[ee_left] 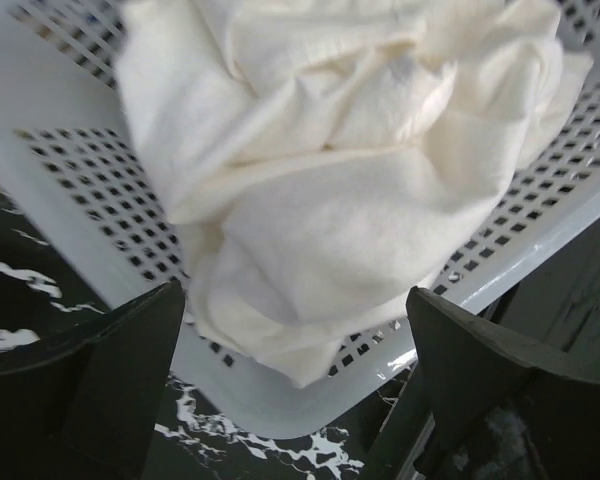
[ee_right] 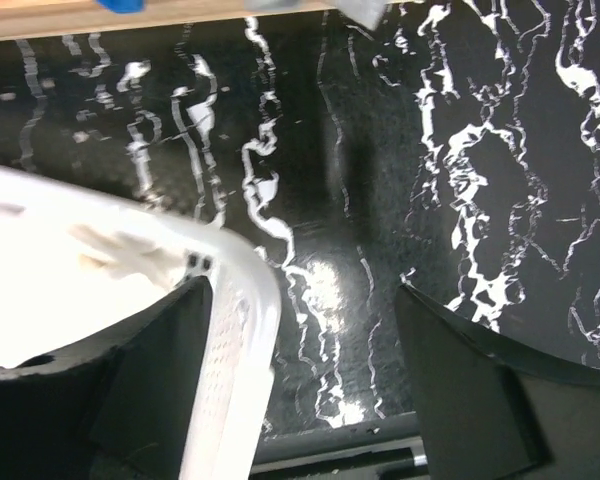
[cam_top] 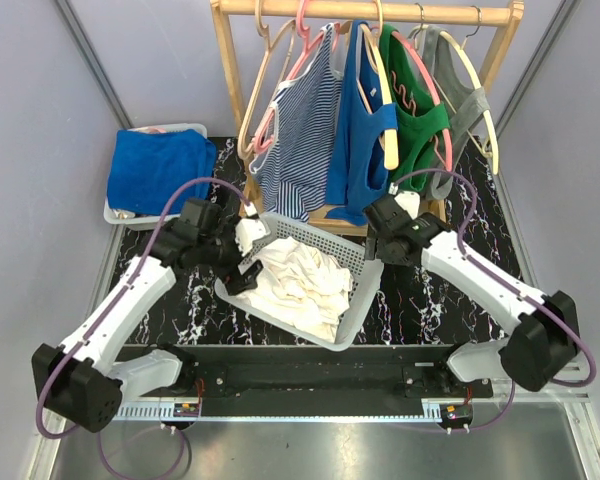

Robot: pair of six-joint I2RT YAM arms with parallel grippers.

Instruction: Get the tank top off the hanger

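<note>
A cream garment (cam_top: 298, 282), likely the tank top, lies crumpled in the grey perforated basket (cam_top: 356, 318) at the centre of the table. No hanger shows in it. One empty pale hanger hangs at the rack's left end. My left gripper (cam_top: 248, 282) is over the basket's left side, open, with the cloth (ee_left: 320, 230) beyond its fingers and not gripped. At the basket's right corner, my right gripper (cam_top: 380, 250) is parted; in its wrist view only bare tabletop and the basket's rim (ee_right: 255, 290) show between the fingers.
The wooden rack (cam_top: 236, 75) at the back bears a striped top (cam_top: 298, 140), a blue top (cam_top: 360, 150), a green top (cam_top: 412, 110) and a grey top (cam_top: 460, 110). A second basket (cam_top: 116, 214) with blue cloth stands back left. Table right of the centre basket is clear.
</note>
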